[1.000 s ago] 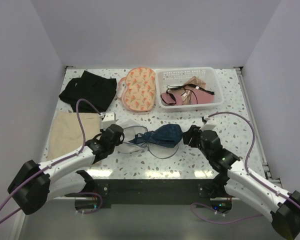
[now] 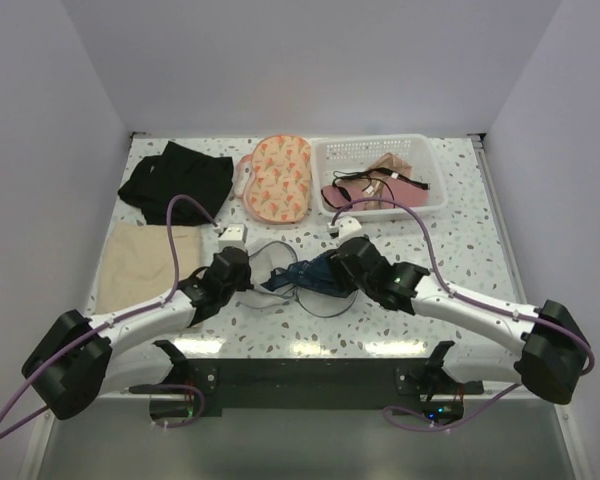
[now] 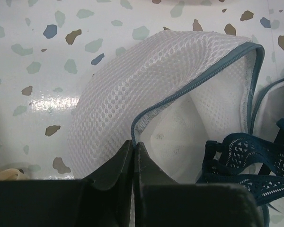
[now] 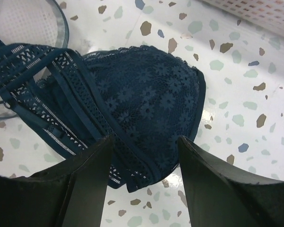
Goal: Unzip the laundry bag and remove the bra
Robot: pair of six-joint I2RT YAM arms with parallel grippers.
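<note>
The white mesh laundry bag (image 3: 113, 90) lies with its blue-edged zip opening spread. My left gripper is shut on the bag's zip edge, which runs down to its fingertips. Dark blue and lacy, the bra (image 4: 142, 90) is partly out on the table; its straps (image 3: 251, 151) reach back to the bag's opening. Over the bra's cup hangs my right gripper, open, its fingers apart above the fabric with nothing gripped. From the top, the right arm covers part of the bra (image 2: 315, 275).
At the back stands a white basket (image 2: 325, 165) with pink items and black cords. A patterned orange pouch (image 2: 280, 180), a black cloth (image 2: 180, 180) and a beige cloth (image 2: 145, 260) lie to the left. The right side of the table is bare.
My right gripper has moved left from beside the bra to over its cup. The left arm has shifted slightly right, and the bag's opening beside it looks wider.
</note>
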